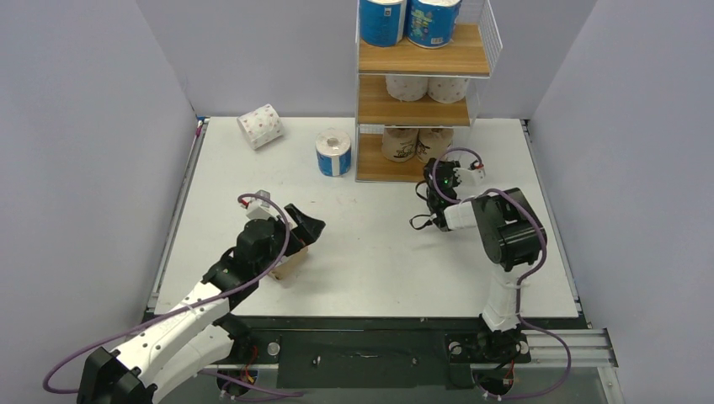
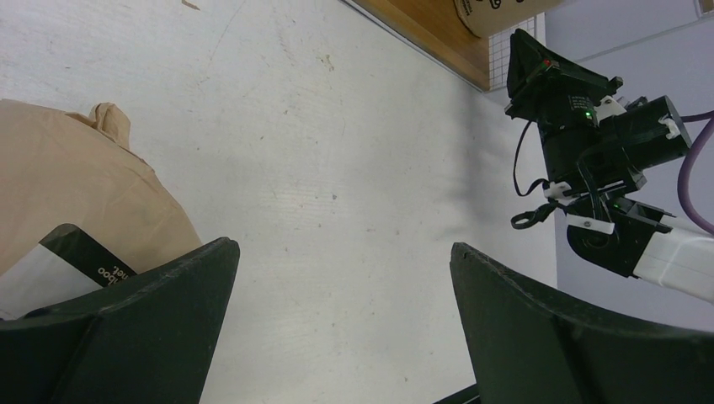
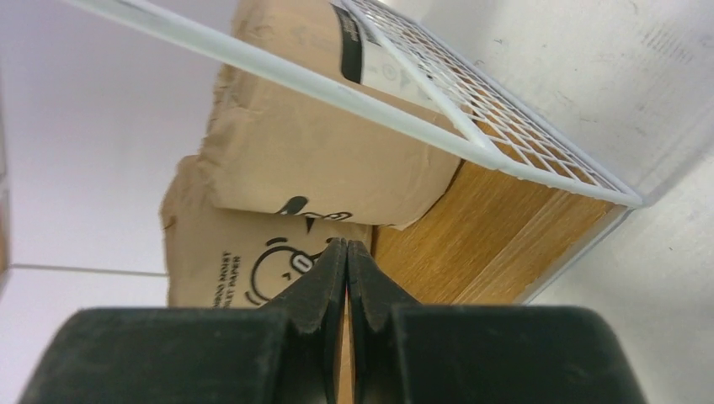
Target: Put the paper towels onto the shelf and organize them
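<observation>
On the shelf's bottom board [image 1: 379,172] two brown paper-wrapped rolls [image 3: 337,151] sit side by side. My right gripper is shut in front of them, nothing between its fingertips. The left gripper stands open over the table with an empty gap. Beside its left finger lies another brown-wrapped roll [image 2: 80,181], mostly hidden by the arm in the top view. A blue-wrapped roll [image 1: 333,156] stands upright just left of the shelf. Farther left, a white patterned roll [image 1: 260,126] lies tilted on its side.
White patterned rolls [image 1: 407,87] fill part of the middle board, and blue rolls [image 1: 381,23] stand on the top one. White wire sides [image 3: 505,126] bound the shelf near my right gripper. The table's centre [image 1: 370,244] is bare.
</observation>
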